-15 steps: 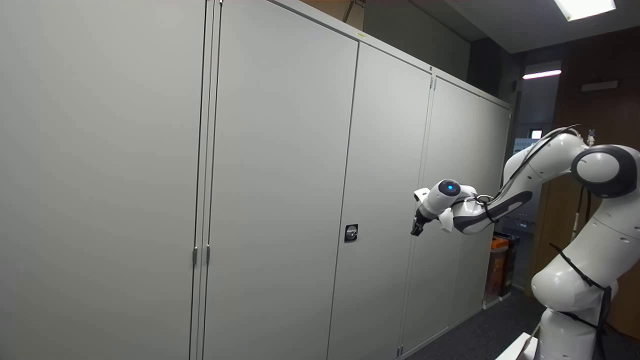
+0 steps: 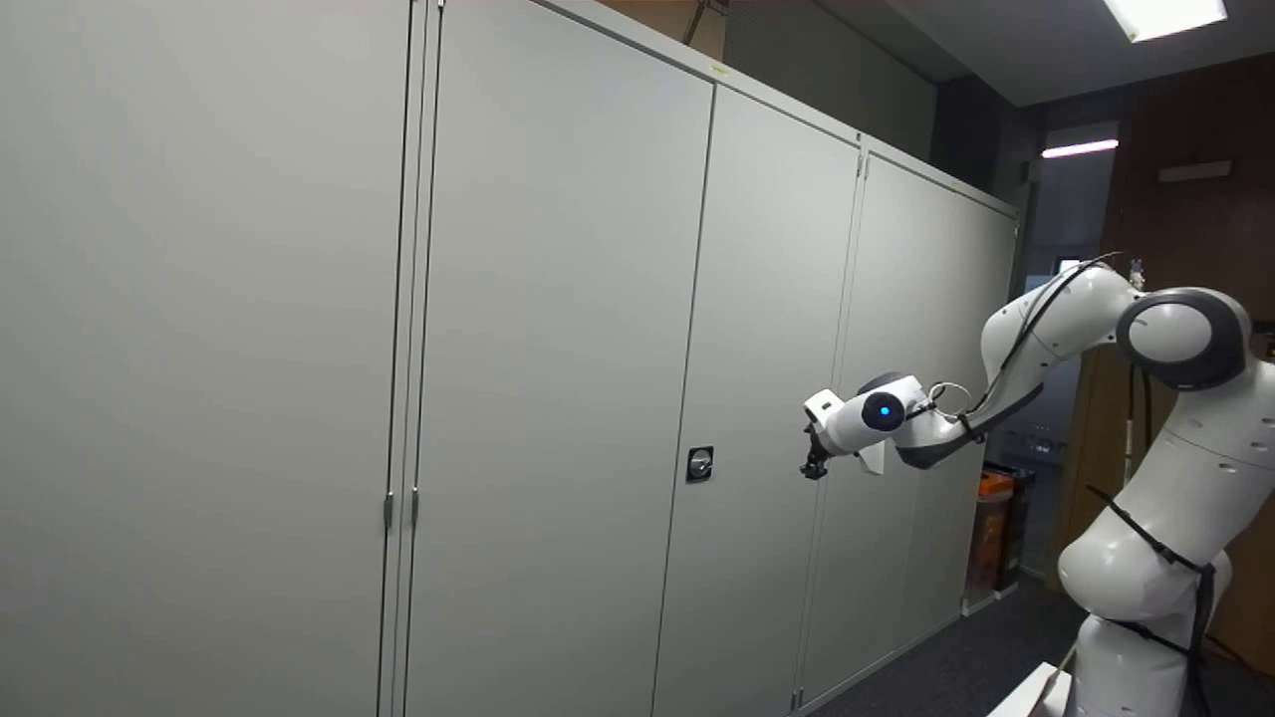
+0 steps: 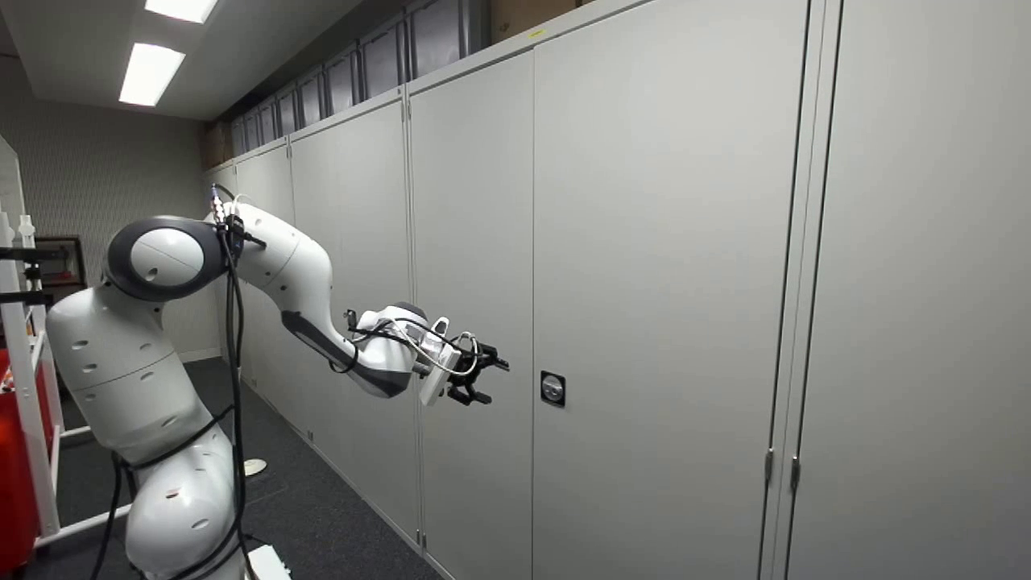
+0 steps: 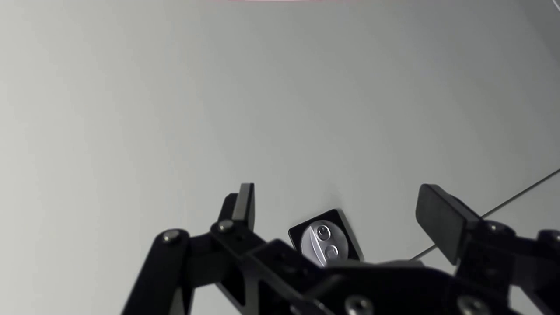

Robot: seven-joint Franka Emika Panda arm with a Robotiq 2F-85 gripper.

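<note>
A round silver latch (image 2: 700, 464) on a black square plate is set into the grey cabinet door (image 2: 562, 358), close to the seam between two doors. My gripper (image 3: 490, 381) is open and empty, held in the air in front of the cabinet and apart from the latch. From the wrist, the latch (image 4: 324, 242) shows low in the picture, between the two widely spread black fingers. Its lower part is hidden behind the gripper's body. Both cabinet doors around the seam (image 3: 532, 290) are closed flush.
Tall grey cabinets run along the whole wall, with thin vertical hinges (image 2: 388, 512) on the doors farther left. Orange-lidded bins (image 2: 989, 526) stand at the cabinet's far end. Behind the arm are a white frame (image 3: 29, 387) and something red (image 3: 14, 474). Space before the latch is clear.
In exterior view 1 my arm has reached left, nearer the cabinet and latch. The wrist has turned and the gripper sits slightly lower. The doors and latch look unchanged.
</note>
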